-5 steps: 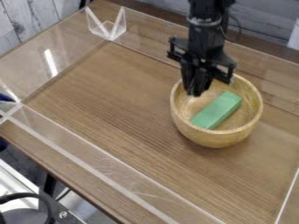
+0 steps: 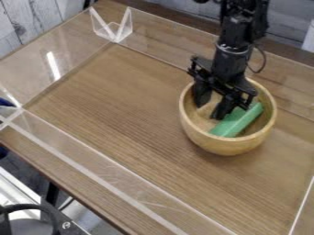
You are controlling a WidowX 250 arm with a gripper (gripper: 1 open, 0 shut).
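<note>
A wooden bowl [image 2: 196, 130] stands on the wooden table right of centre. Inside it lies a green oblong object [image 2: 236, 120] along the right side. My black gripper [image 2: 218, 103] reaches down from the top into the bowl, left of the green object's upper part. Its fingers are dark and small in the view, and whether anything is between them I cannot tell.
A small clear basket-like object [image 2: 112, 23] sits at the back left. The table [image 2: 92, 101] is otherwise bare across the left and front. A dark coiled object [image 2: 25, 220] is at the bottom left corner.
My gripper has come lower into the bowl over the last second, with more of it now visible inside. The green object lies in about the same place.
</note>
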